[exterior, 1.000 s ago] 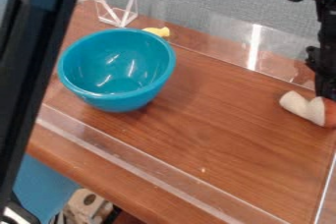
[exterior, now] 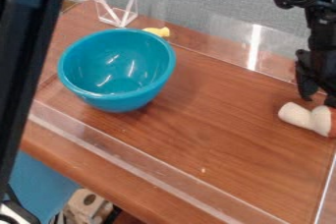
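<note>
A pale cylindrical object (exterior: 305, 116) with a reddish end lies on its side at the right of the wooden counter, partly cut by the frame edge. My dark gripper (exterior: 315, 81) hangs just above it at the right edge, its fingers over the object's right part; how wide they stand is hard to make out. A teal bowl (exterior: 117, 67) sits empty on the left half of the counter.
A white rack (exterior: 116, 12) and a small yellow item (exterior: 156, 31) lie behind the bowl. A clear low barrier (exterior: 237, 51) runs along the back. The counter's middle (exterior: 197, 140) is clear.
My gripper has shifted slightly left and now shows lower fingers above the cylindrical object. The bowl and other things have stayed in place, except the cylindrical object, which has shifted slightly toward the front.
</note>
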